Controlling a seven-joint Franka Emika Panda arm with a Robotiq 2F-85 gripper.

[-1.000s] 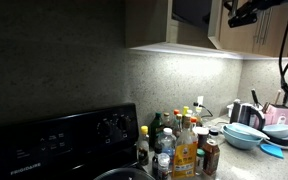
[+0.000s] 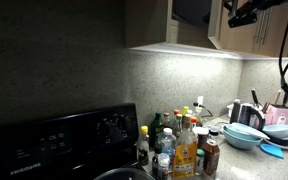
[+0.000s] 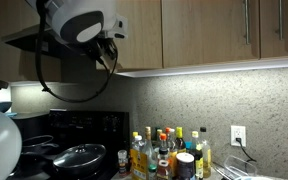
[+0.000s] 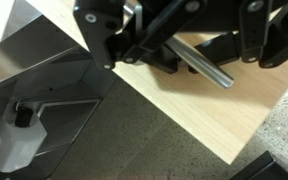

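A metal bar handle [image 4: 212,70] runs along a light wooden cabinet door [image 4: 199,105] in the wrist view. My gripper is shut on this handle, its dark fingers on either side of the bar. In exterior view 1 the door [image 2: 220,22] stands out from the upper cabinet at the top, with a dark opening beside it. Only part of the gripper [image 2: 242,15] shows there, by the door's outer face. From the other side, the white arm [image 3: 74,22] reaches up to the cabinets, where the handle itself is hidden.
Several bottles [image 2: 185,150] crowd the counter under the cabinets, beside the black stove [image 2: 54,150]. Blue bowls [image 2: 242,135] sit farther right. A lidded pan [image 3: 79,157] rests on the stove. Air between cabinets and bottles is clear.
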